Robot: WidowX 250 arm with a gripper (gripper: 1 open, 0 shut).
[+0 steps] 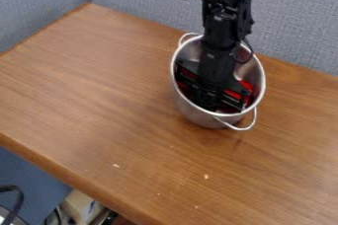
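Observation:
A steel pot (193, 111) with wire handles stands on the right part of the wooden table. My black gripper (211, 83) reaches down inside it from above. Something red (244, 92) shows in the pot at its right side, mostly hidden behind the gripper. The fingertips are down among dark shapes, and whether anything is between them cannot be made out.
The wooden table (93, 91) is clear to the left and in front of the pot. Grey padded walls (53, 2) border the back and left. Cables lie below the table's lower-left edge.

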